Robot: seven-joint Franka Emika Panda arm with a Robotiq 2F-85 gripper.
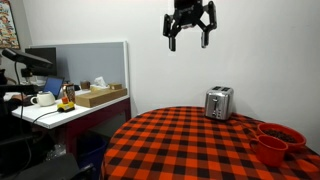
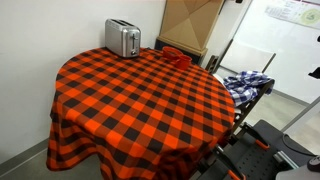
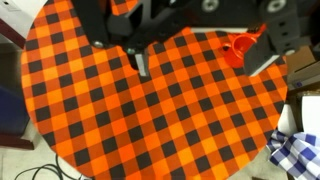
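High above the table hangs my gripper (image 1: pixel 188 43), its two fingers wide apart and nothing between them. In the wrist view the checkered tablecloth lies well below the fingers. A red cup (image 1: pixel 268 152) rests at the table's right side, in front of a red bowl (image 1: pixel 284 131) with something dark inside. The cup (image 3: pixel 236 50) also shows in the wrist view, partly covered by the gripper. A silver toaster (image 1: pixel 218 103) stands at the back of the table; exterior view 2 shows the same toaster (image 2: pixel 123 38) near the wall.
The round table's red and black cloth (image 1: pixel 180 145) is bare across its middle and front. A side desk at the left carries a white teapot (image 1: pixel 44 99) and a brown box (image 1: pixel 97 97). Blue checkered cloth (image 2: pixel 248 87) lies beyond the table's right side.
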